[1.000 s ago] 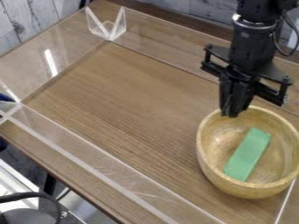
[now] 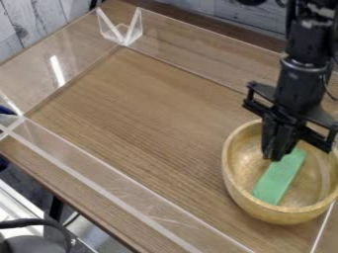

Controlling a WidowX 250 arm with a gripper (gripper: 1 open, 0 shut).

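A tan wooden bowl (image 2: 248, 196) stands at the lower right of the table, with a green rectangular block (image 2: 278, 180) lying inside it. My black gripper (image 2: 275, 152) reaches down over the back of the bowl at the upper end of the block, its fingertips close to it. It looks shut, with nothing seen between its fingers; whether it touches the block I cannot tell.
The wooden table (image 2: 132, 119) is mostly clear to the left and middle. A clear acrylic piece (image 2: 122, 28) sits at the back left. A dark cable (image 2: 27, 227) lies beyond the table's lower left edge.
My gripper has come forward and down, from behind the bowl's back rim to over its inside, nearer the green block. The bowl and block look unmoved.
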